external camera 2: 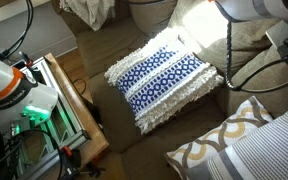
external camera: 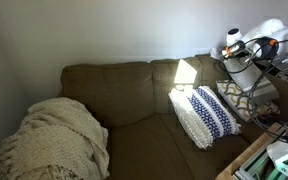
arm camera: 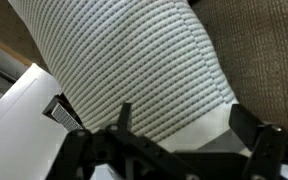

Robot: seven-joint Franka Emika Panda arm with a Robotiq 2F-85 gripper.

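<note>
In the wrist view my gripper is open, its two dark fingers standing apart over a striped grey pillow (arm camera: pixel 134 60). Nothing is held between them. The pillow's light edge lies close to the right finger; whether it touches cannot be made out. In exterior view 1 the gripper (external camera: pixel 221 53) hangs above the back of the brown sofa (external camera: pixel 134 90), near the upper end of that grey pillow (external camera: pixel 246 76). The second exterior view shows the same striped grey pillow (external camera 2: pixel 259 150) at lower right, while the fingertips are hidden there.
A blue-and-white fringed pillow (external camera: pixel 206 117) leans on the seat, with a yellow-patterned pillow (external camera 2: pixel 216 132) nearer the grey one. A cream knitted blanket (external camera: pixel 52 145) drapes the far left arm. The middle of the seat is bare. A wall rises behind the sofa.
</note>
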